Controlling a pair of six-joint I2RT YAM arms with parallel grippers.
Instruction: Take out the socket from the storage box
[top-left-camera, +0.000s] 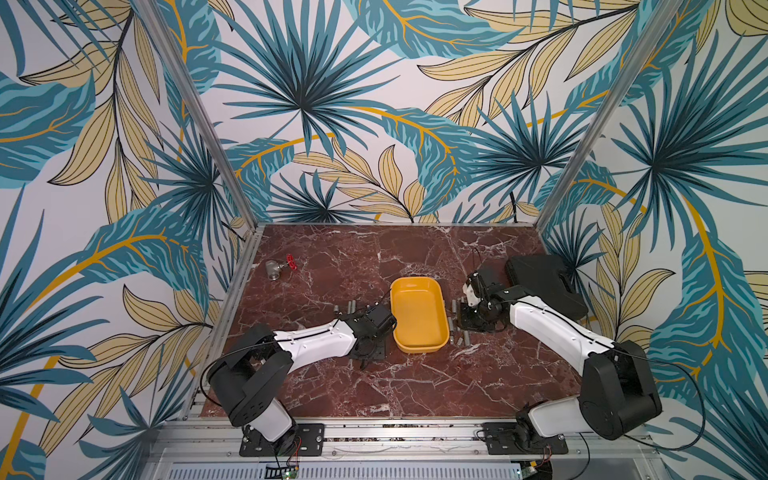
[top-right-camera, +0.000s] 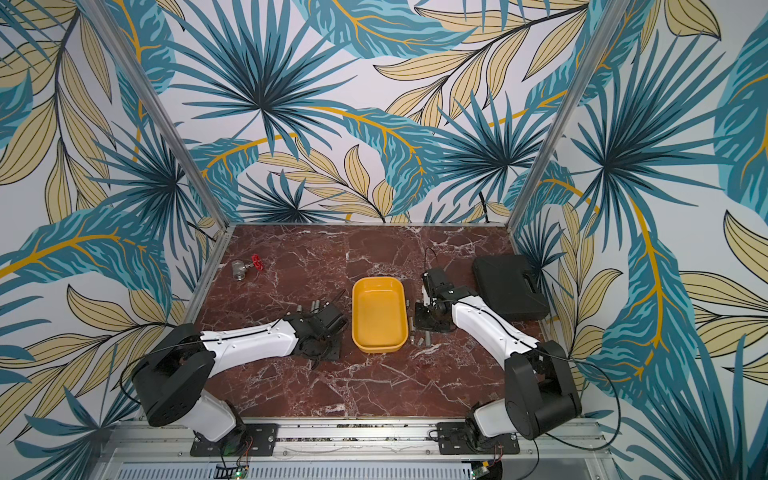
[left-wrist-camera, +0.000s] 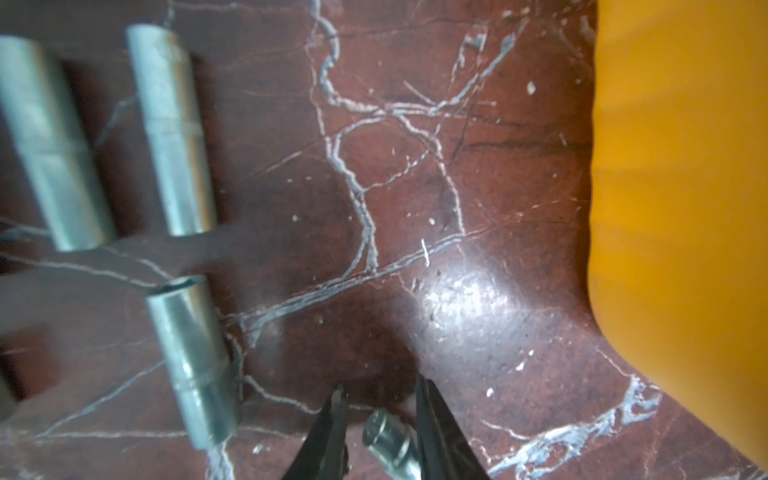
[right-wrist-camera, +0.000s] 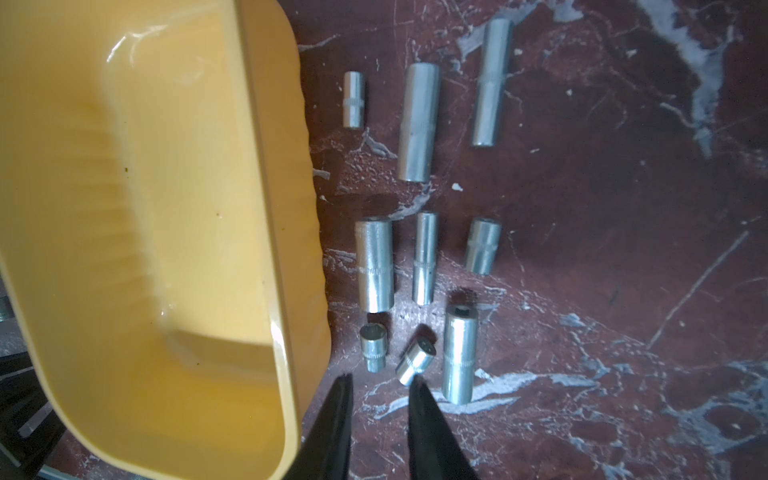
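The yellow storage box (top-left-camera: 419, 313) sits mid-table; in the right wrist view its visible floor is empty. Metal sockets lie loose on both sides: in the left wrist view upright-pointing ones (left-wrist-camera: 172, 128) and a small socket (left-wrist-camera: 388, 440) between the fingertips of my left gripper, which is part open beside the box's left side. In the right wrist view several sockets (right-wrist-camera: 374, 264) lie right of the box, above the fingertips of my right gripper, which is part open with nothing visible held.
A black case (top-left-camera: 537, 280) lies at the back right. A metal fitting with a red handle (top-left-camera: 274, 269) is at the back left. The rear middle and front of the table are clear.
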